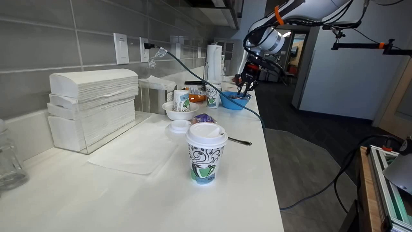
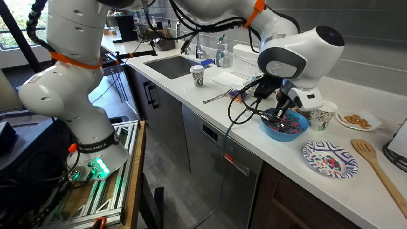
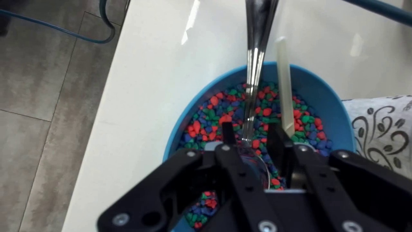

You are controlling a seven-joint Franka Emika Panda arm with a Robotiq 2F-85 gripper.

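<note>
A blue bowl holds small red, green and blue pebbles. In the wrist view a shiny metal spoon leans in it, its handle reaching past the far rim and its scoop end among the pebbles, partly hidden by my fingers. A pale flat stick also stands in the bowl, beside the right finger. My gripper is low over the bowl with its fingers part open. The spoon's shaft lies between the fingertips, with a gap visible on both sides. Exterior view 2 shows the gripper reaching down into the bowl.
A patterned paper cup stands close beside the bowl. A patterned plate with some pebbles and a wooden slotted spatula lie on the counter nearby. A cable crosses the counter. The counter's front edge is near the bowl.
</note>
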